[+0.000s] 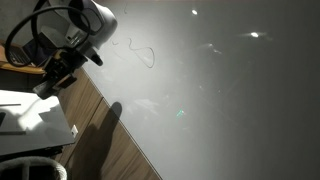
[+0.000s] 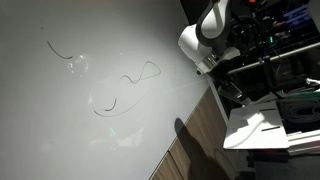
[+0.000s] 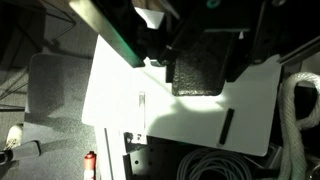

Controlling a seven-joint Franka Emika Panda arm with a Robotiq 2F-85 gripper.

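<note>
A dark, rough-faced block (image 3: 203, 65), perhaps an eraser, sits between the fingers of my gripper, which is shut on it. Beneath, in the wrist view, is a white tabletop (image 3: 180, 117). A slim pale stick (image 3: 142, 112) and a short black stick (image 3: 227, 125), possibly markers, lie there. In exterior view 1 my gripper (image 1: 48, 86) hangs above the white tabletop (image 1: 40, 128), beside the big whiteboard (image 1: 210, 90). Exterior view 2 shows thin dark strokes on the whiteboard (image 2: 80, 100) and the gripper (image 2: 236, 95) over the table.
Coiled cable (image 3: 215, 165) lies past the table edge, and a thick pale rope or hose (image 3: 295, 125) runs along the right. A red cylinder (image 3: 90, 163) stands at lower left. Wood panelling (image 1: 95, 130) borders the whiteboard.
</note>
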